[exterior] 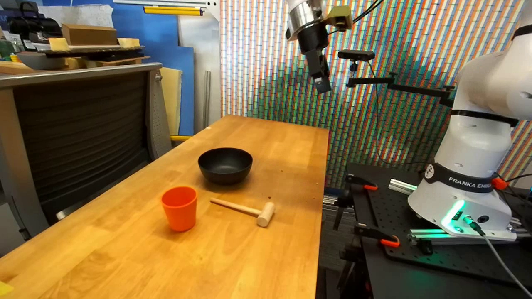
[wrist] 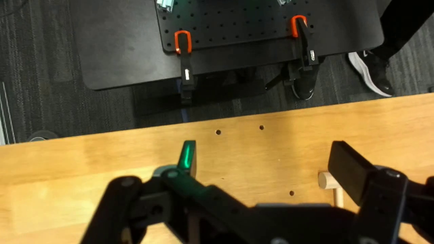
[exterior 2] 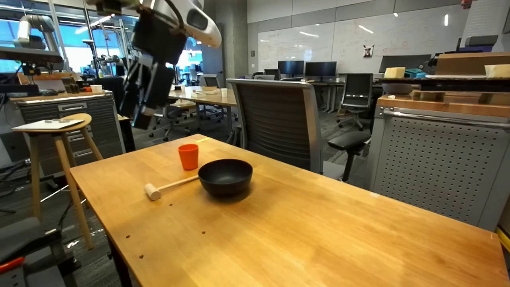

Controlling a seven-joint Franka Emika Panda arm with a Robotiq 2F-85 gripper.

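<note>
High above the wooden table [exterior: 279, 149], my gripper hangs open, its two fingers wide apart with mostly bare tabletop between them in the wrist view. A light wooden mallet [exterior: 239, 206] lies flat on the table, between an orange cup [exterior: 179, 209] and the table's near-robot edge. Upright stands the cup; a black bowl [exterior: 225, 167] sits upright close to the mallet's handle end. In the wrist view the mallet's head [wrist: 327, 180] peeks out beside the right finger, which covers part of it. Cup and bowl do not show there.
Black clamps [wrist: 185, 65] with orange ends grip the edge of the robot's dark base table [wrist: 122, 61], across a gap from the wooden one. An office chair [exterior 2: 282, 124] stands along the far side. Much of the tabletop beyond the bowl is clear.
</note>
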